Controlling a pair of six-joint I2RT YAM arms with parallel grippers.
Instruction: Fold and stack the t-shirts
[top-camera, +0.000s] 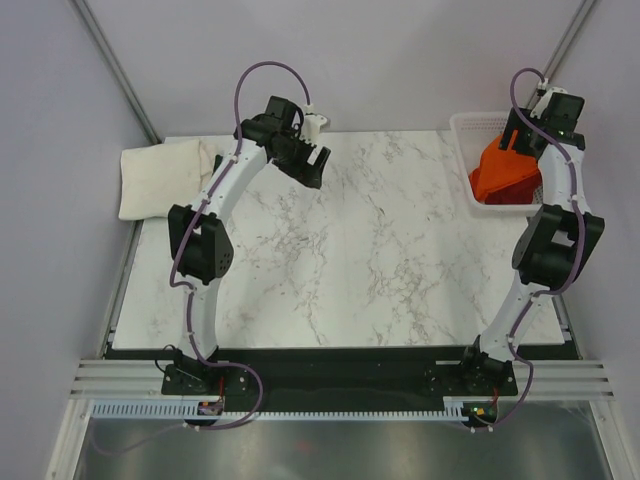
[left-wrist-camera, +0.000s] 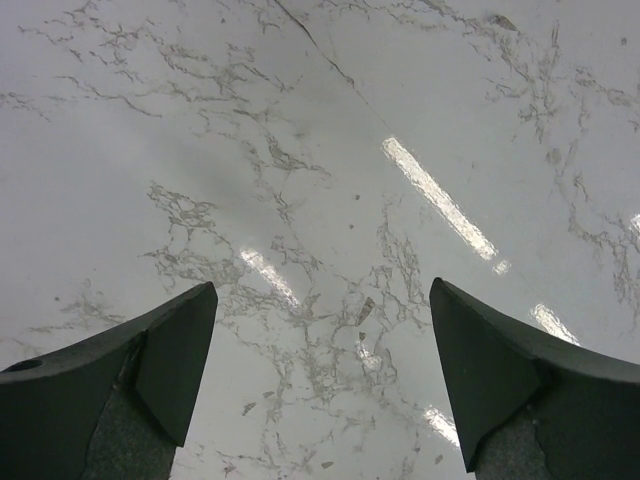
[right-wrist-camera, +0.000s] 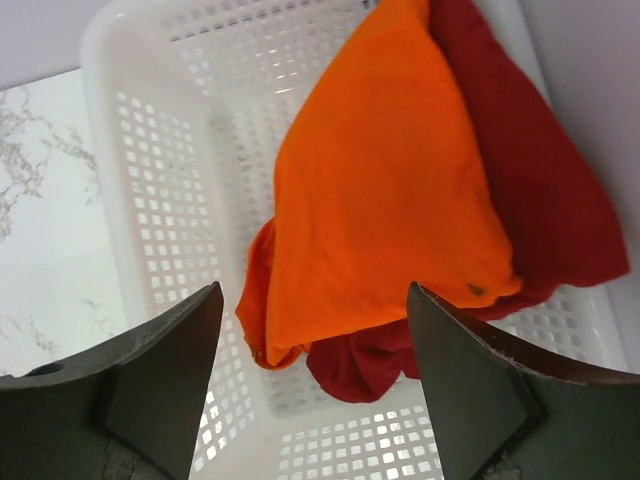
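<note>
A white perforated basket (right-wrist-camera: 150, 200) at the back right holds an orange shirt (right-wrist-camera: 370, 200) lying over a dark red shirt (right-wrist-camera: 540, 190). My right gripper (top-camera: 522, 138) hangs over the basket, fingers apart, with the cloth visible below and between them. A folded white shirt (top-camera: 160, 178) lies at the back left of the table. My left gripper (top-camera: 316, 160) is open over bare table right of that white shirt, with only marble surface between its fingers in the left wrist view.
The marble table (top-camera: 360, 260) is clear across its middle and front. Walls border it at the back and sides, close beside the basket on the right.
</note>
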